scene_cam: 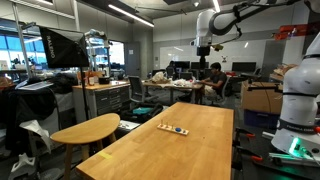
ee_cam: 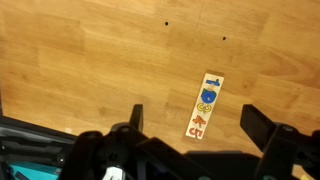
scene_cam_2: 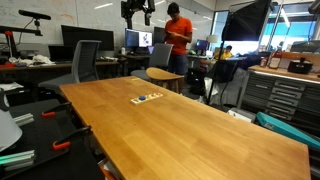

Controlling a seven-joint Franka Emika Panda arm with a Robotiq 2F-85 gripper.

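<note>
A narrow pale board with several coloured number shapes (ee_cam: 204, 106) lies flat on the wooden table; the wrist view has it right of centre, slightly slanted. A blue piece sits near its middle. In exterior view 1 the same board (scene_cam: 173, 129) shows small on the table's middle, and in exterior view 2 the board (scene_cam_2: 146, 97) is towards the back. My gripper stands open high above the table, its two fingers wide apart with nothing between them. From the side, the gripper (scene_cam: 202, 48) hangs well clear of the board.
Bare wooden tabletop (scene_cam_2: 200, 125) surrounds the board on every side. A round-ended wooden table (scene_cam: 85, 130) adjoins at the left in exterior view 1. A person in red (scene_cam_2: 179, 38) stands behind the table, near an office chair (scene_cam_2: 160, 60).
</note>
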